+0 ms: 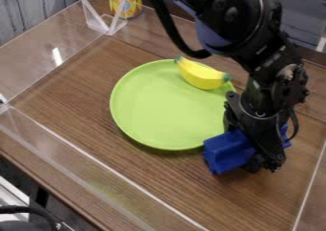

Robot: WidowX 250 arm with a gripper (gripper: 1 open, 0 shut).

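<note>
The black gripper (254,139) hangs at the right, low over a blue object (226,154) on the wooden table, its fingers around or just over that object; the fingertips are partly hidden, and contact cannot be seen. A green plate (139,107) lies in the middle, just left of the blue object. A yellow toy banana (200,73) rests at the plate's back right rim.
A can (124,2) stands at the back left beside clear plastic edging. The table (95,178) is clear to the left and front of the plate. Black cables lie at the lower left corner.
</note>
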